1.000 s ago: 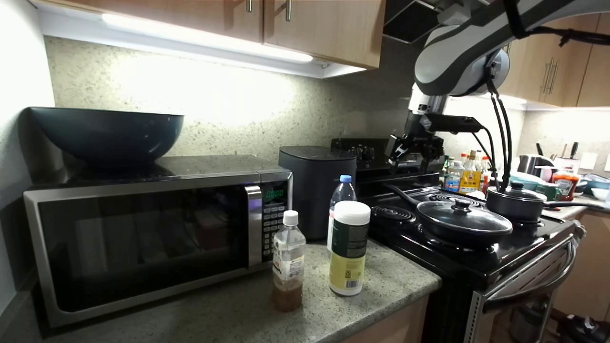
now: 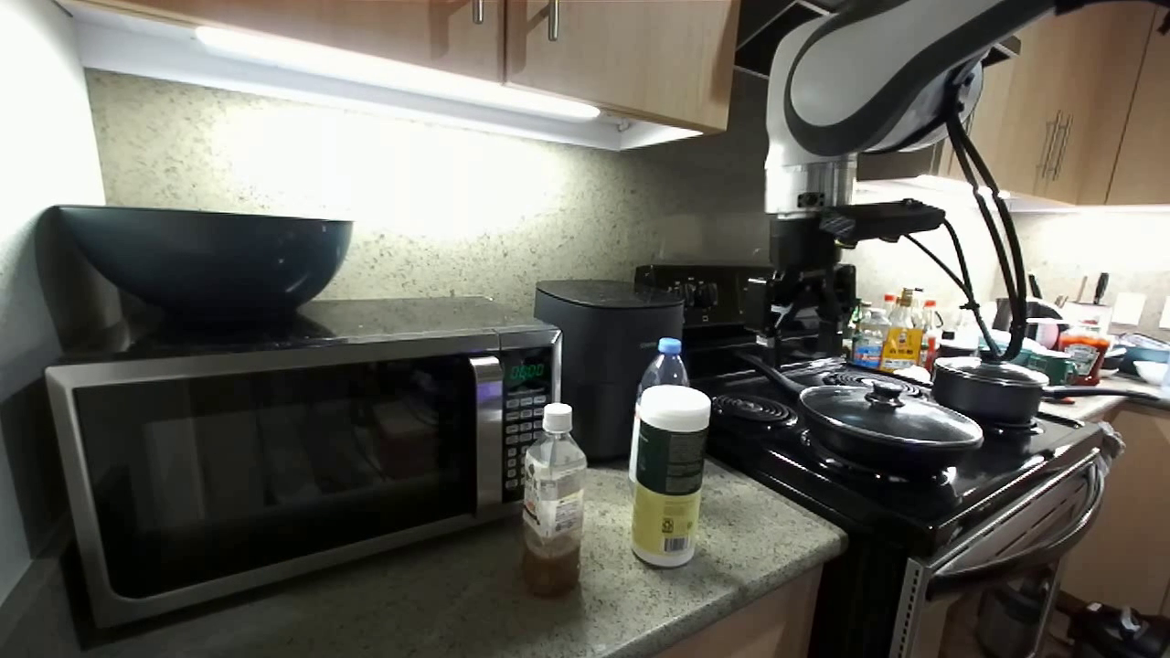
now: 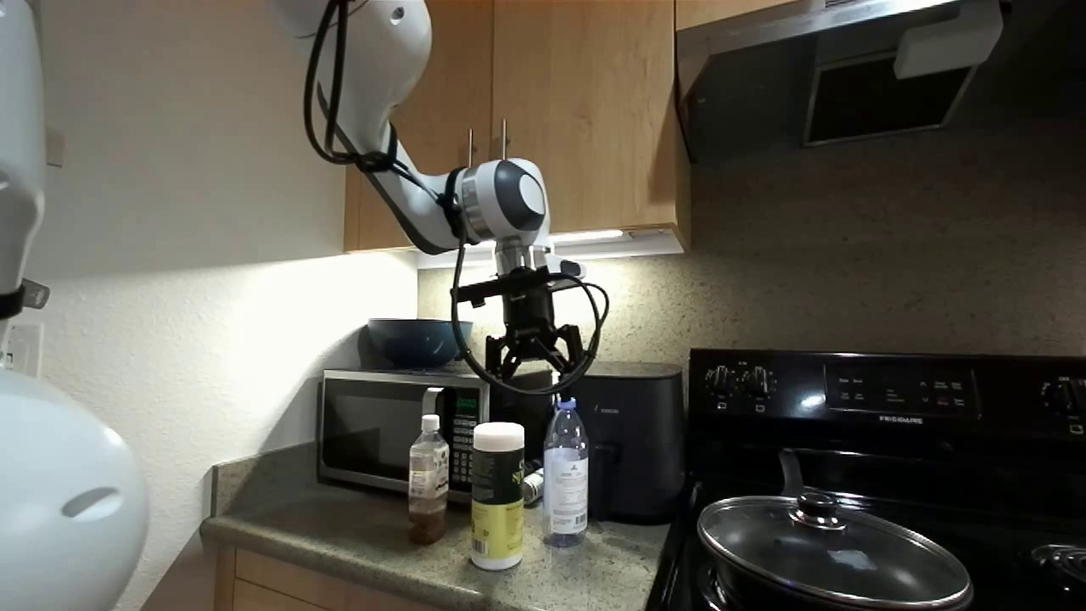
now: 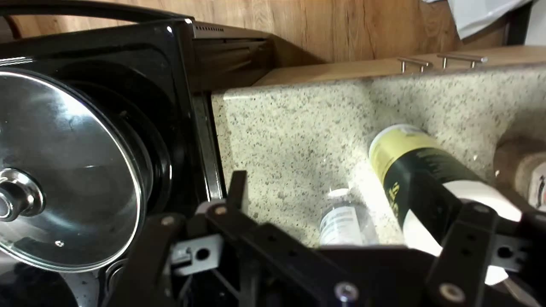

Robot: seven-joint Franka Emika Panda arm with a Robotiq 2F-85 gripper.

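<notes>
My gripper (image 3: 531, 378) points straight down with its fingers spread and nothing between them. A clear bottle with a blue cap (image 3: 566, 479) stands upright on the counter; in exterior view 2 its cap appears just below the gripper, apart from the right finger or barely so. In the wrist view this bottle's label (image 4: 341, 227) shows between the fingers, its upper part hidden by the gripper body. Beside it stands a green and yellow canister with a white lid (image 2: 670, 482). A bottle of brown liquid with a white cap (image 2: 553, 510) is left of that.
A microwave (image 2: 296, 461) with a dark bowl (image 2: 208, 258) on top fills the left. Behind the bottles stands a black air fryer (image 3: 636, 438). The stove to the right carries a lidded pan (image 2: 888, 422) and a pot (image 2: 989, 391). Bare counter (image 4: 286, 148) lies by the stove.
My arm has swung left in exterior view 1, and the gripper has turned from a tilt to pointing straight down. The blue-capped bottle appears shifted slightly right.
</notes>
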